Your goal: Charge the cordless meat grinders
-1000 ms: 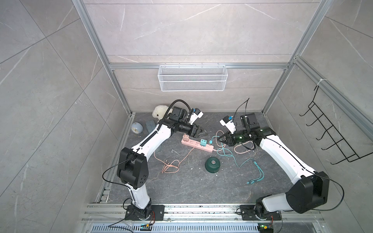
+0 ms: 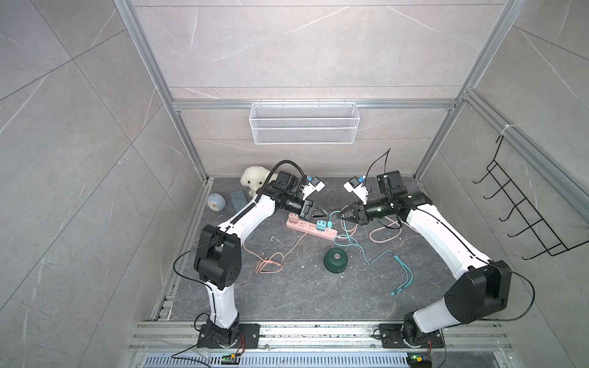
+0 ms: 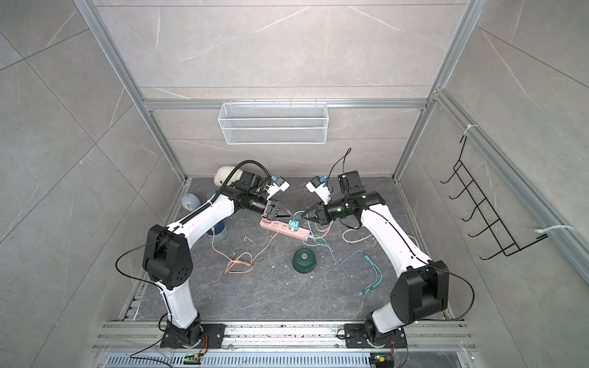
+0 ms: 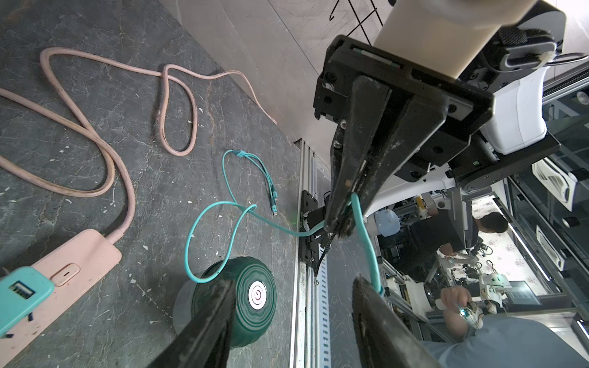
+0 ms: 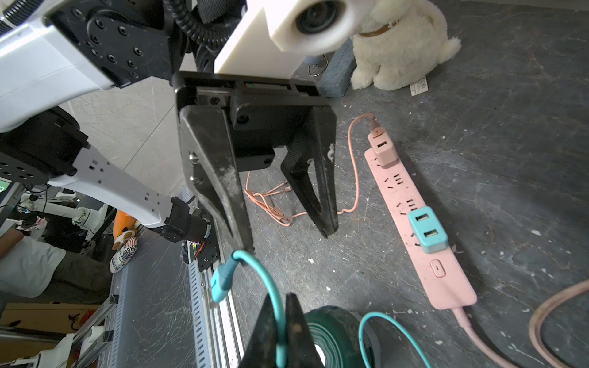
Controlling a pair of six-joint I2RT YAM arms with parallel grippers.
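Note:
A pink power strip (image 5: 422, 274) carries a cyan double-USB charger (image 5: 427, 230) and a pink charger (image 5: 383, 147). The green grinder (image 2: 335, 260) stands in front of it. My right gripper (image 2: 344, 217) is shut on the cyan cable (image 4: 365, 245), which loops over its fingertips with the plug (image 5: 224, 279) hanging at the end. My left gripper (image 2: 321, 214) faces it above the strip, its fingers apart with nothing between them, the plug close by in the right wrist view.
A white plush toy (image 2: 252, 179), a grey block (image 2: 238, 199) and a round object (image 2: 216, 201) sit at back left. Pink cables (image 2: 270, 265) lie loose on the table. The front middle is mostly clear.
My right arm has risen and moved slightly left with the cyan cable, lifting it near the charger. My left arm has shifted slightly right toward it.

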